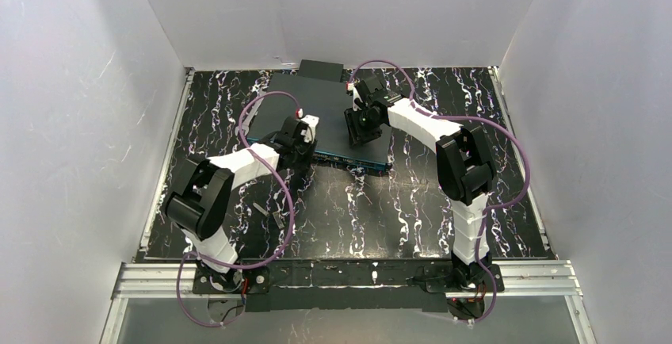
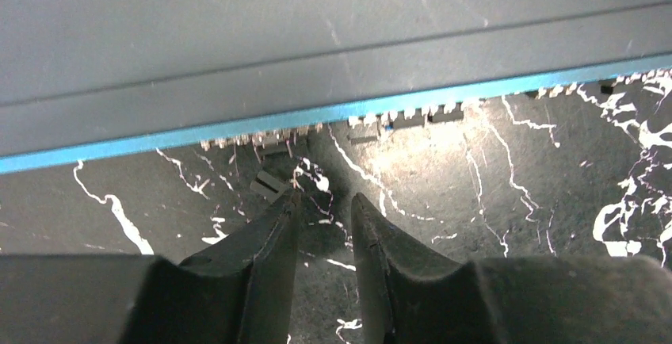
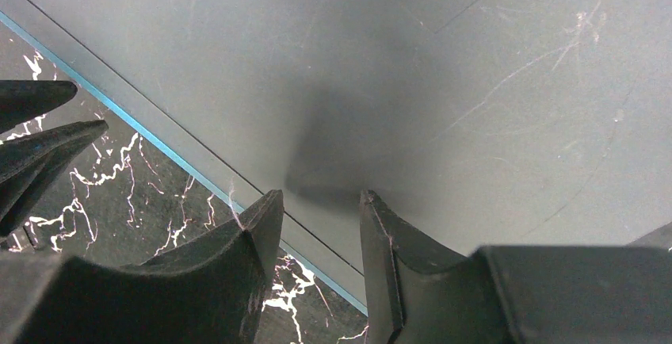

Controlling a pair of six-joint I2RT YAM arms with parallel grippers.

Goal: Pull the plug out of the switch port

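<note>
The switch, a flat dark grey box with a blue front edge, lies on the black table. Under that edge, the left wrist view shows a row of small pale teeth and several dark pieces at the ports; I cannot tell which is the plug. A small dark block shows in front of the edge, near the left fingertip. My left gripper is part open at the switch's front, nothing visible between its fingers. My right gripper is over the switch top, also apart and empty.
Two small grey sticks lie on the table at front left. A dark flat piece sits behind the switch. In the right wrist view, the left gripper's fingers show close by. Table in front right is clear.
</note>
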